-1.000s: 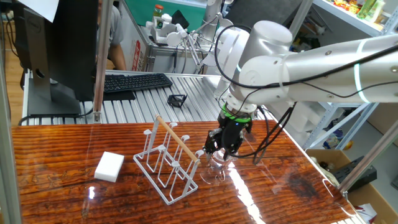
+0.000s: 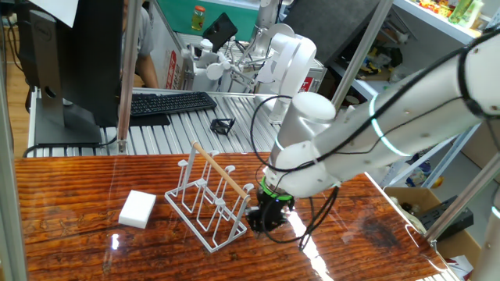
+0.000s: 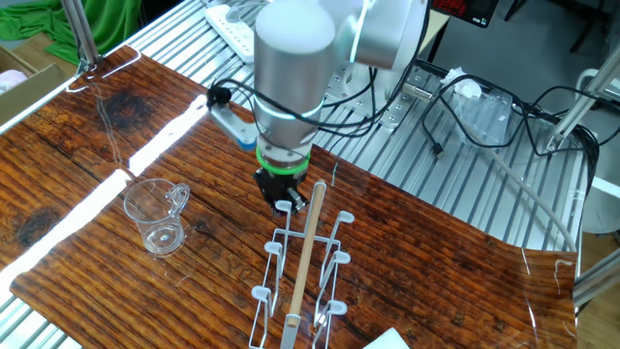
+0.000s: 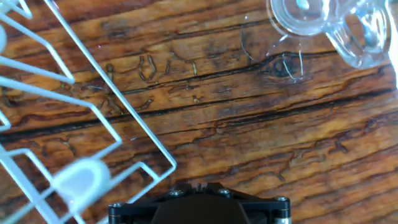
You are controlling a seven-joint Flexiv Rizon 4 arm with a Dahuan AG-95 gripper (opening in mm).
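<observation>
A clear glass mug (image 3: 160,215) with a handle stands on the wooden table; part of it shows at the top right of the wrist view (image 4: 305,15). It is hard to make out in exterior view 1. Beside the white wire rack (image 2: 189,222) with its wooden top bar (image 3: 306,254), my gripper (image 2: 267,217) hangs low near one end. In exterior view 2, the gripper (image 3: 279,194) is well apart from the mug. Its black fingers seem closed, and I see nothing held. The wrist view shows only the gripper's (image 4: 199,208) upper part at the bottom edge.
A white block (image 2: 137,209) lies beside the rack. Cables (image 2: 308,226) hang loosely from the arm near the gripper. Behind the table are a keyboard (image 2: 172,103) and a monitor (image 2: 58,78). Bare wood (image 3: 77,208) lies around the mug.
In exterior view 1 my gripper has moved down and slightly left, closer to the rack's near end. The arm has swung with it. The mug, faintly visible below the gripper earlier, is now harder to see.
</observation>
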